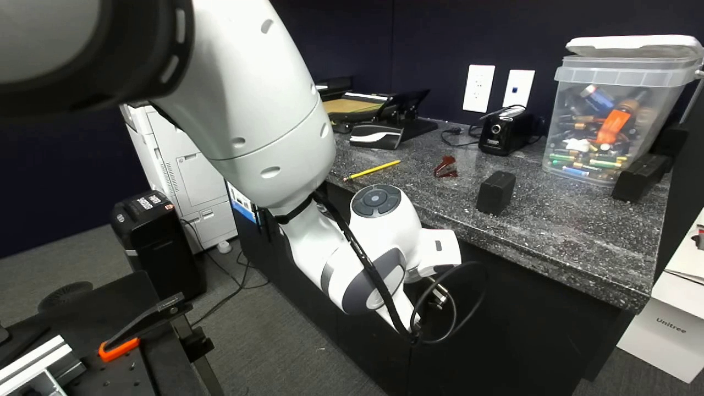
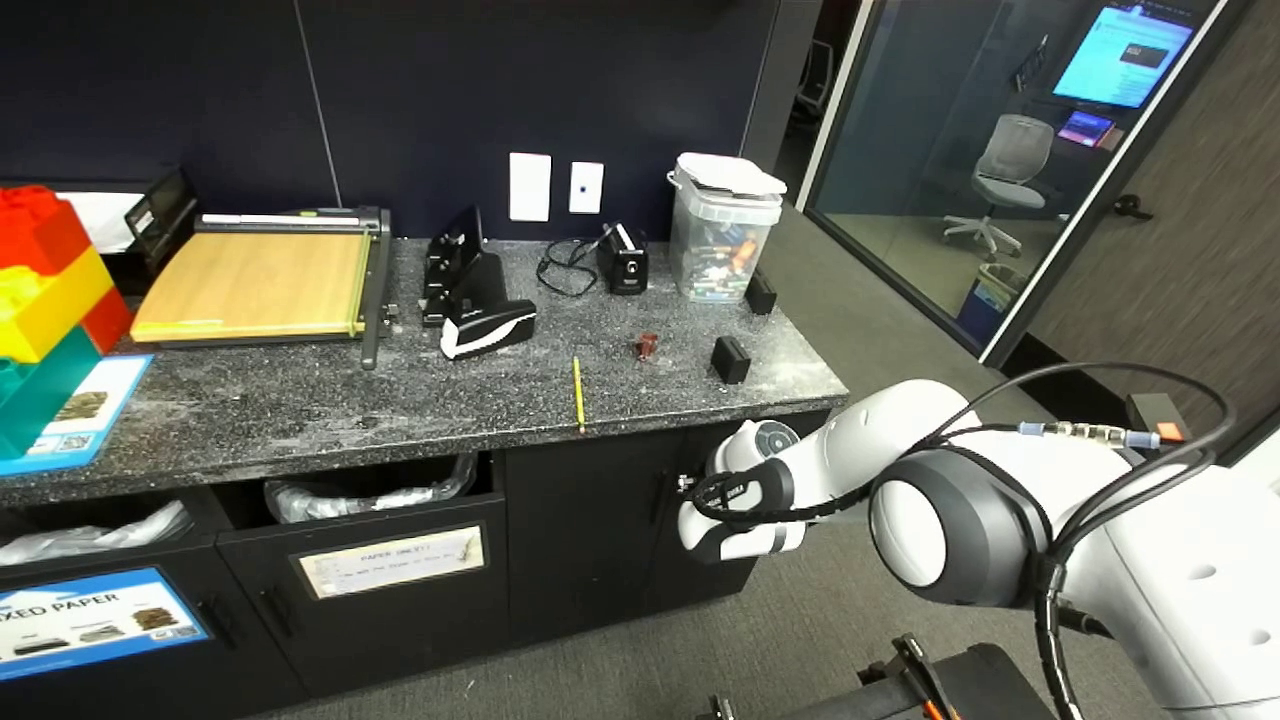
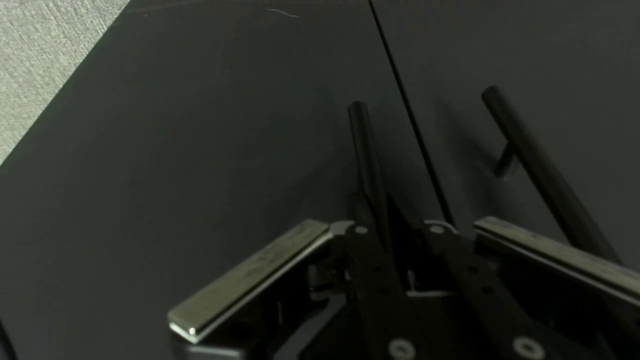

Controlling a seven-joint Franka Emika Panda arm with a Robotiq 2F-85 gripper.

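Observation:
My gripper is shut on a black bar handle [image 3: 367,150] of a dark cabinet door [image 3: 240,138] in the wrist view. The handle's upper end sticks out beyond the fingers, while its lower part runs down between them. Right of the door seam, a second bar handle [image 3: 549,180] stands apart from the grip. In both exterior views the white arm [image 1: 369,277] reaches below the counter to the cabinet front, and its wrist hides the grip. The gripped door looks flush with the panel beside it.
The granite counter [image 2: 300,420] overhangs the cabinets. On it lie a yellow pencil [image 2: 578,394], a red staple remover [image 2: 647,347] and a black block [image 2: 729,359], with a clear bin [image 2: 716,246] behind. A cable loop [image 1: 455,303] hangs by the wrist. Grey floor [image 1: 317,356] lies open before the cabinets.

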